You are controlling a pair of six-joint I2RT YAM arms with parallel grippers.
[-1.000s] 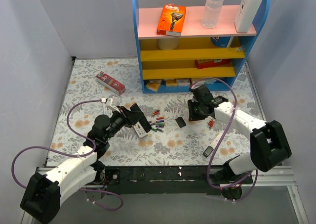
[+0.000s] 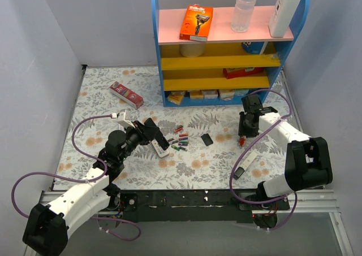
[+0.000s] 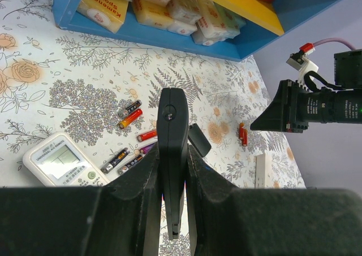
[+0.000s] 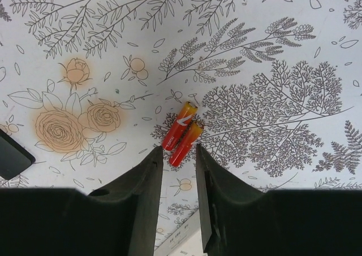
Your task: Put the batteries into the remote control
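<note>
My left gripper (image 2: 145, 136) is shut on a black remote control (image 3: 173, 115), which it holds up over the table, tilted in the top view. Two red-and-orange batteries (image 4: 180, 126) lie side by side on the patterned table at the right. Above them hangs my right gripper (image 2: 242, 133), part open and pointing down. Nothing is between its fingers, and the batteries are still on the table. A small black rectangular piece (image 2: 207, 139), perhaps a cover, lies at mid-table.
Several loose batteries (image 2: 182, 140) lie beside a white remote with a screen (image 3: 65, 161) near the left gripper. Another white remote (image 2: 246, 162) rests at front right. The blue-sided shelf (image 2: 215, 79) blocks the back; a red box (image 2: 126, 94) lies back left.
My right gripper has moved right, from near the black piece to above the two batteries. The left arm has shifted slightly with the black remote.
</note>
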